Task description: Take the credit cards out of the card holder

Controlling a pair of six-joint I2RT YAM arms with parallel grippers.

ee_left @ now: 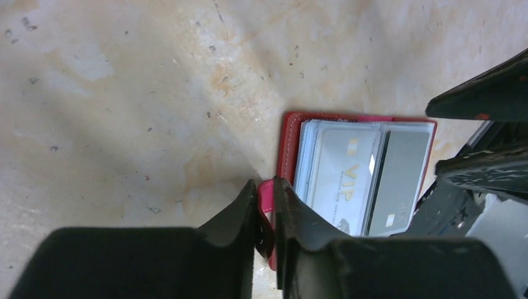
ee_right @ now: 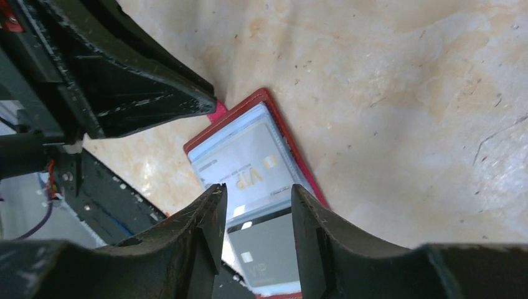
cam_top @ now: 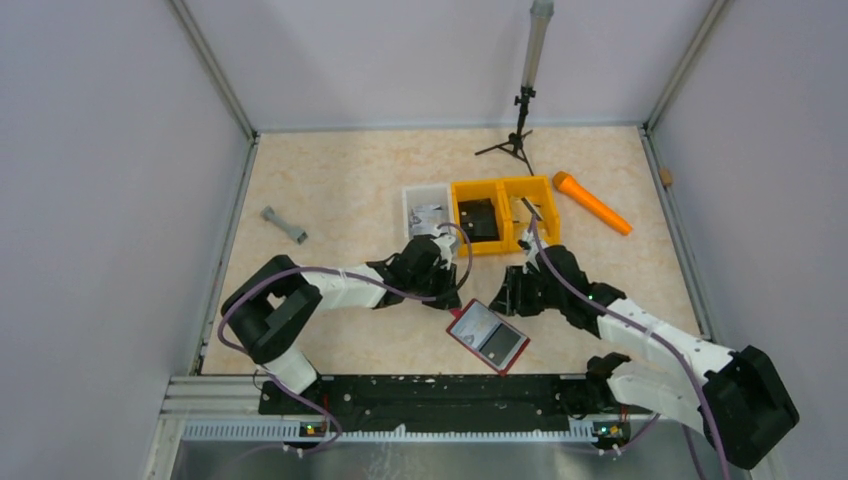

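Observation:
The red card holder (cam_top: 487,336) lies flat near the table's front edge, its pale VIP cards (ee_left: 339,177) and a grey card (ee_right: 264,252) on show. My left gripper is at the holder's corner by the pink tab (ee_right: 216,112), its fingertips close together; whether they grip the tab is unclear. My right gripper is part open over the cards, with no item visibly held.
White (cam_top: 409,205) and yellow (cam_top: 505,185) bins stand behind the arms. An orange microphone (cam_top: 592,203) lies at right, a grey object (cam_top: 284,225) at left. The left side of the table is fairly clear.

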